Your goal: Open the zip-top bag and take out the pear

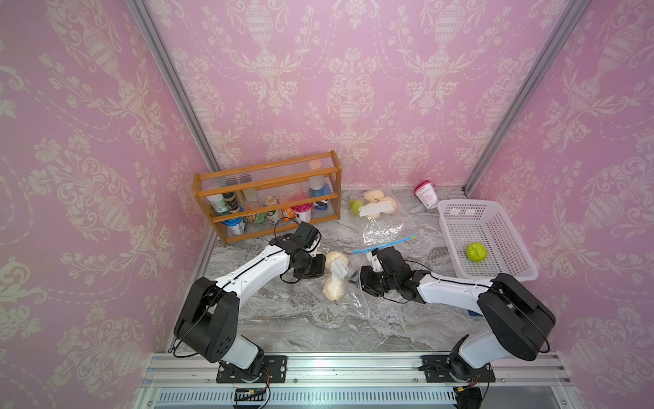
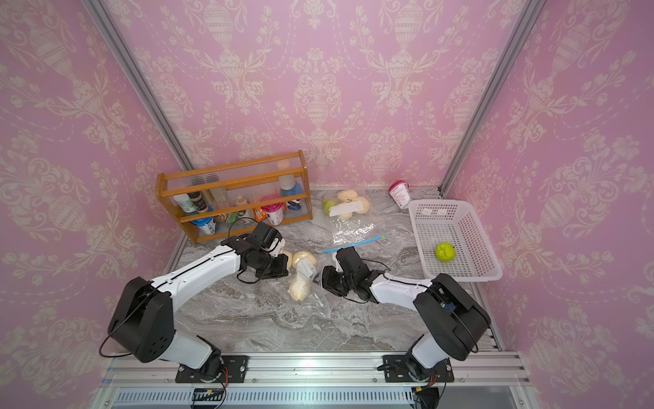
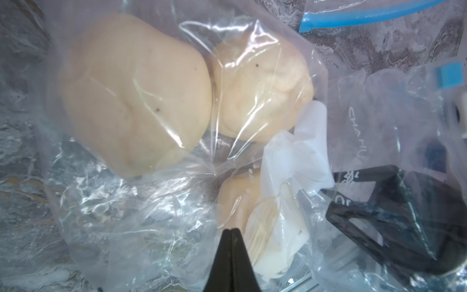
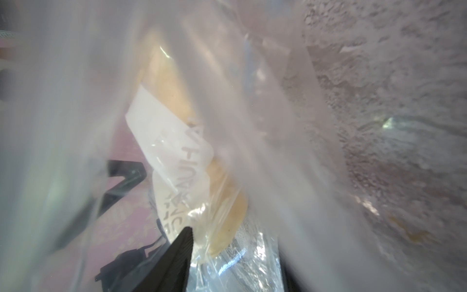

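A clear zip top bag [image 3: 160,209] holding several pale pears [image 3: 141,92] and a white label [image 3: 296,155] lies on the counter between the arms. My left gripper, also seen in the top left view at the bag's left side, is shut, its tips over the bag's film; whether film is pinched is unclear. My right gripper stands part open at the bag's right end. Film hangs around it in the right wrist view, and its black fingers show through film. The label and a pear [image 4: 228,219] lie ahead, with no pear between the fingers.
Another clear bag with a green fruit and pale ones [image 1: 373,204] and a blue zip strip [image 1: 385,244] lies behind. A wooden rack [image 1: 265,178] stands back left. At right are a white basket [image 1: 523,253] with a green fruit [image 1: 476,251] and a tilted cup [image 1: 426,195].
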